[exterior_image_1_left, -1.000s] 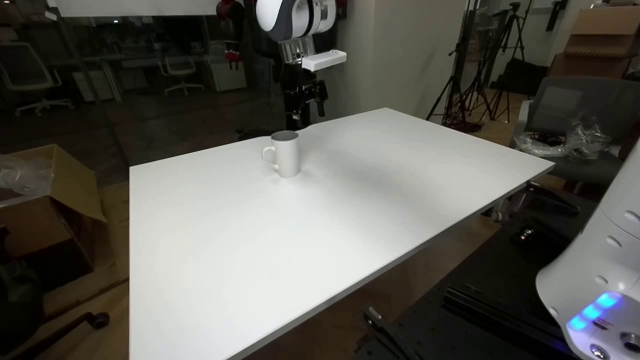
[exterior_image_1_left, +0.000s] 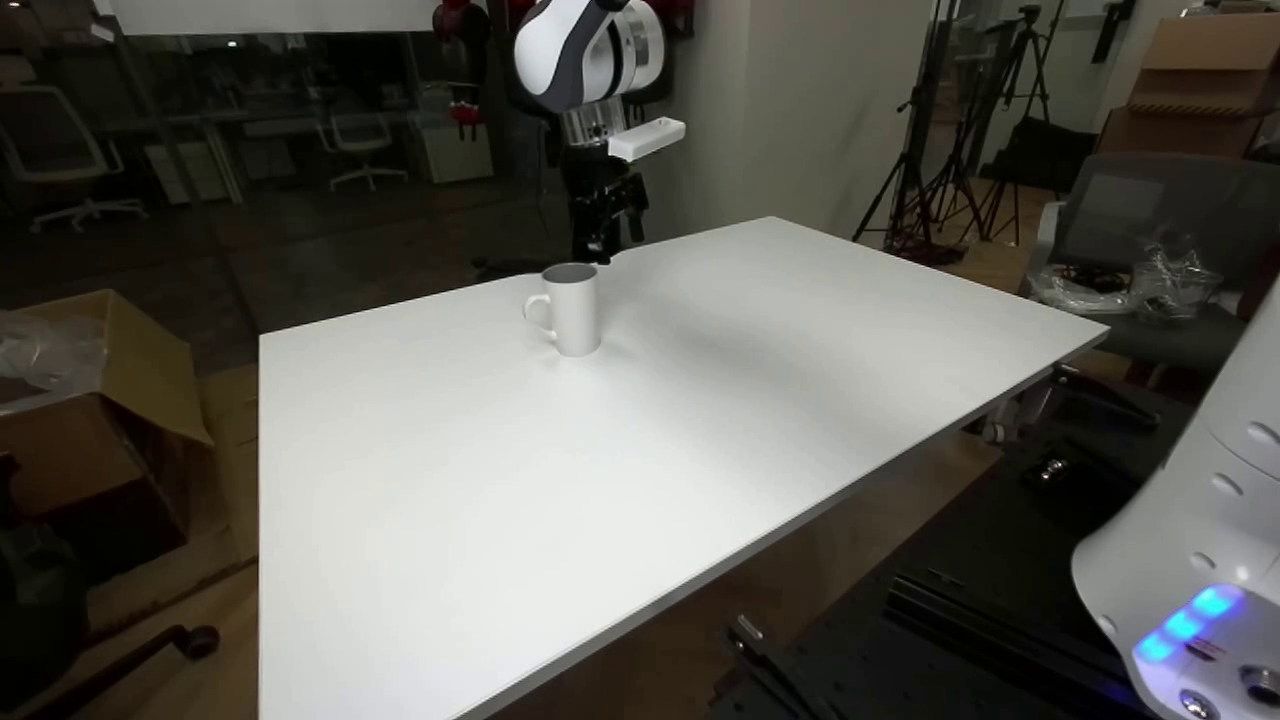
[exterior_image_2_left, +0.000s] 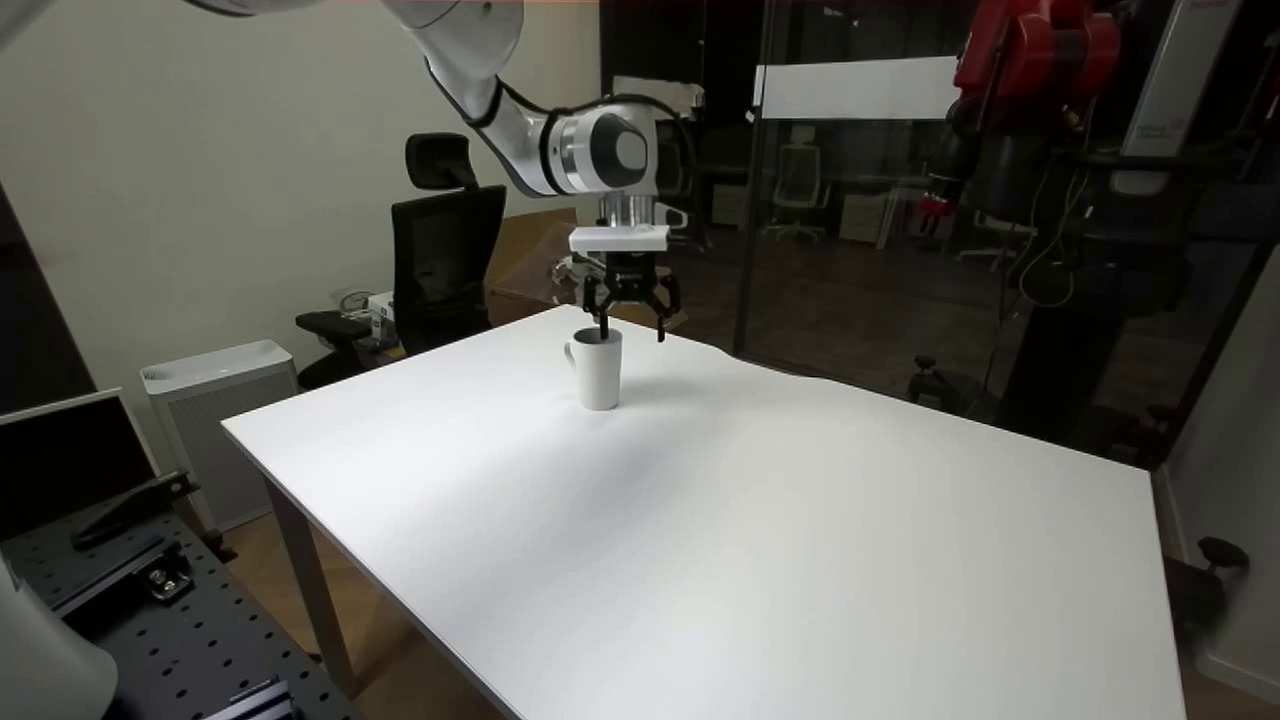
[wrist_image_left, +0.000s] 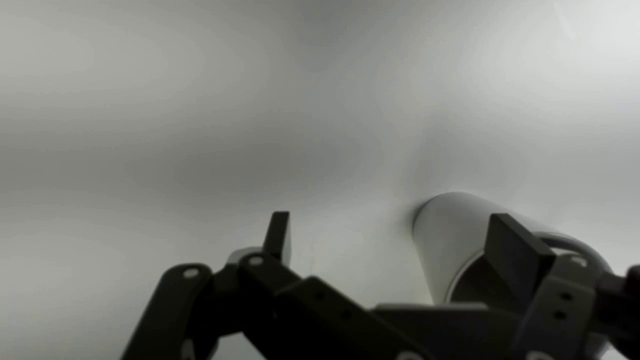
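A white mug (exterior_image_1_left: 577, 319) with a grey inside stands upright on the white table (exterior_image_1_left: 504, 480), its handle toward the left in exterior view 1. My gripper (exterior_image_2_left: 632, 335) points down over the table at the mug's side, open, and holds nothing. One finger (exterior_image_2_left: 603, 324) overlaps the mug's mouth in exterior view 2, while the other hangs clear of the mug. In the wrist view the mug (wrist_image_left: 444, 231) lies at the lower right, with the right finger (wrist_image_left: 516, 255) across its opening. Whether that fingertip reaches below the rim, I cannot tell.
Apart from the mug, the tabletop is bare, with wide free room around it. The table's far edge (exterior_image_2_left: 828, 379) runs close behind the mug. A dark office chair (exterior_image_2_left: 446, 276) stands beyond the table, and an open cardboard box (exterior_image_1_left: 114, 420) sits off its left side.
My gripper has come down a little toward the mug's rim, and its tilt has lessened. The mug has stayed in place.
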